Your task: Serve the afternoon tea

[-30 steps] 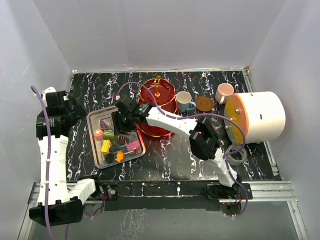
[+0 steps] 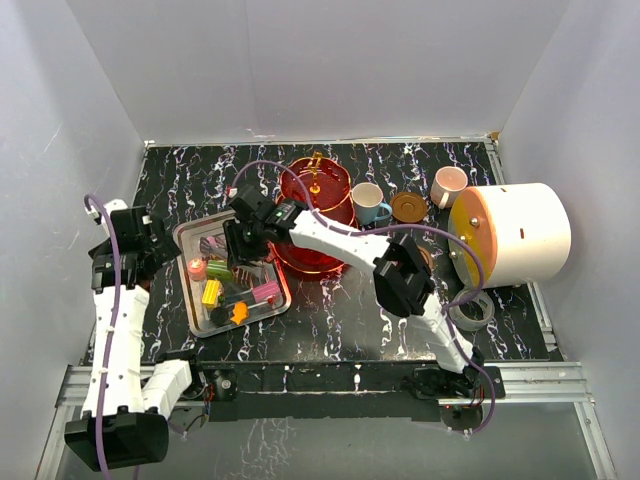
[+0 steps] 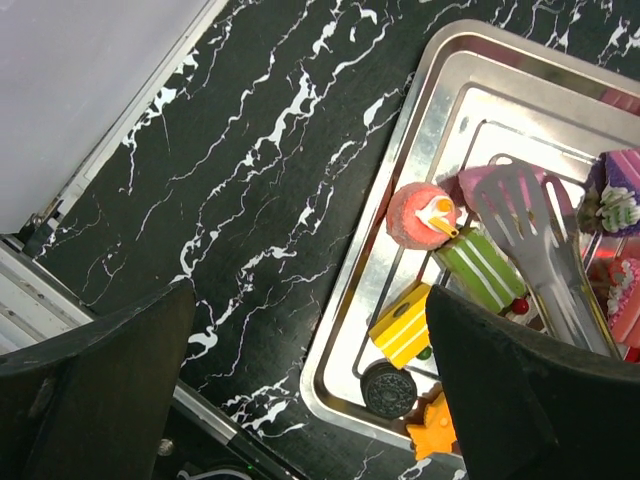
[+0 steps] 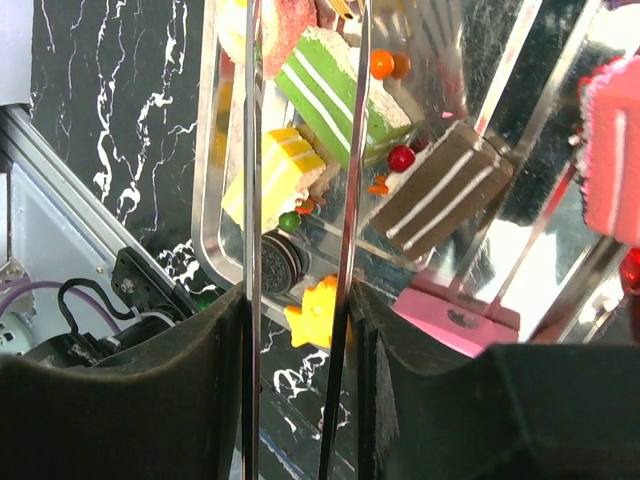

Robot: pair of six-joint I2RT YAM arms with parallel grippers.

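A metal tray (image 2: 184, 290) of toy sweets lies left of centre. My right gripper (image 2: 243, 250) is over it, its fingers around metal tongs (image 4: 357, 150) that run up the right wrist view. In the left wrist view the slotted tong head (image 3: 515, 205) lies over a pink-purple sweet, beside a green cake (image 3: 480, 268); whether it grips anything cannot be told. A yellow cake (image 3: 402, 325), a dark cookie (image 3: 388, 390) and a pink round sweet (image 3: 412, 218) sit nearby. My left gripper stands open left of the tray, with nothing between its fingers.
A red tiered stand (image 2: 320, 180) stands right behind the right gripper. Beyond it are a blue-handled cup (image 2: 368, 200), a pink cup (image 2: 447, 184) and brown coasters (image 2: 409, 207). A large white cylinder (image 2: 525, 232) fills the right side. The front middle of the table is clear.
My left gripper has shifted a little to the right and toward the front, along the tray's left side. The right arm has barely moved over the tray.
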